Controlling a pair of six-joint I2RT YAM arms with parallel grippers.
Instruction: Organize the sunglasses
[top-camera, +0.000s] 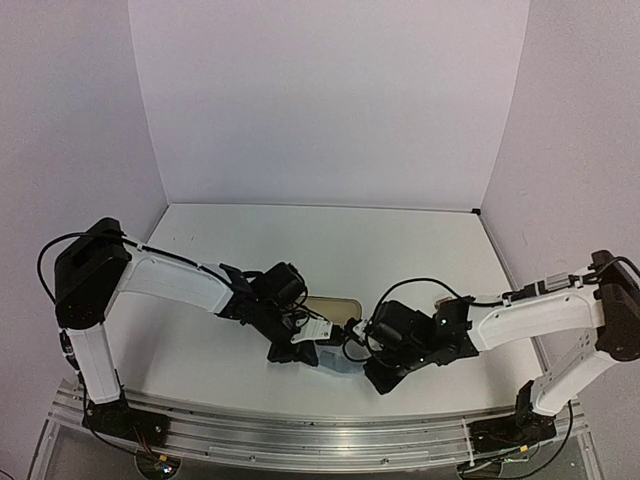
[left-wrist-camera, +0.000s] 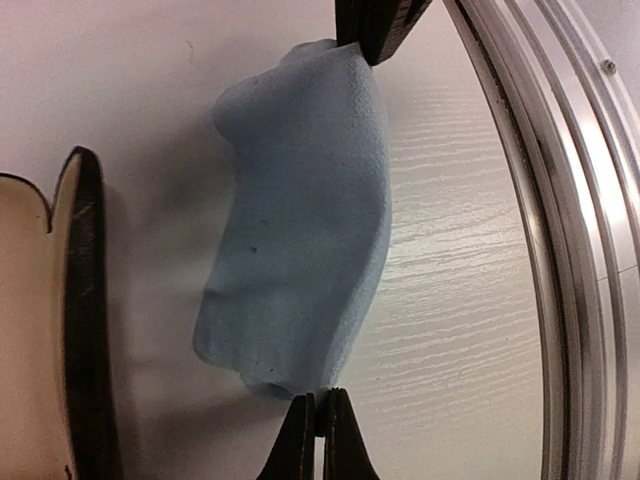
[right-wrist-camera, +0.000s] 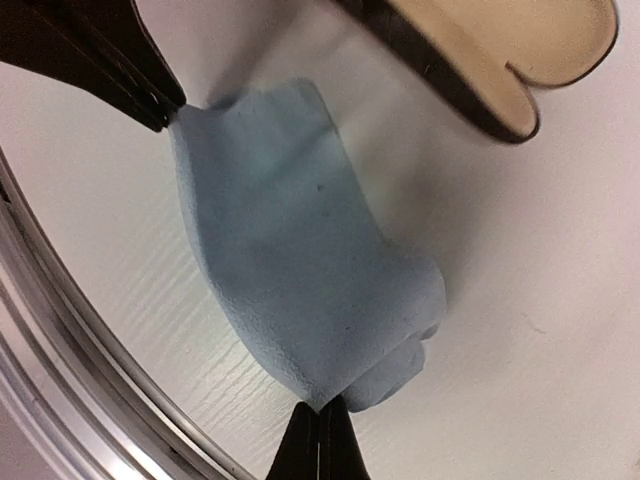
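A light blue cloth (top-camera: 341, 362) is stretched between the two grippers, in front of the case. In the left wrist view, my left gripper is shut on one end of the cloth (left-wrist-camera: 300, 200). At the opposite end, my right gripper is shut on a gathered corner of the cloth (right-wrist-camera: 290, 230). The cloth sags a little and appears to hang above the table. A case (top-camera: 335, 309) with a beige inside and dark rim lies behind it, partly hidden by the left arm. I cannot make out any sunglasses.
A small brown object (top-camera: 440, 302) lies behind the right arm, mostly hidden. The metal rail (top-camera: 310, 440) runs along the table's front edge. The white table (top-camera: 330, 235) is clear at the back.
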